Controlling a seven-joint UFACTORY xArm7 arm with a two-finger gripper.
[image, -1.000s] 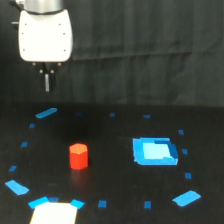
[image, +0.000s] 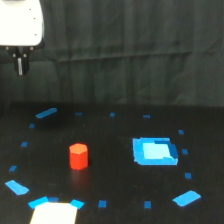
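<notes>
A red block (image: 79, 156) sits on the dark table, left of the middle. To its right lies a blue taped square (image: 140, 147) with a white patch (image: 156, 151) inside. At the upper left, the white end of the arm (image: 20, 26) hangs partly cut off by the frame's edge. Below it, my small dark gripper (image: 21, 65) points down, high above the table and well clear of the block. It is too small and dark to show how its fingers stand or whether anything is between them.
A pale object (image: 53, 214) with a warm tint stands at the front left edge, partly cut off, beside blue tape. Small blue marks are scattered over the table. Open table lies between the red block and the taped square. A dark curtain (image: 140, 55) hangs behind.
My arm and gripper have moved up and to the left in the picture. The red block and the taped square have stayed where they were.
</notes>
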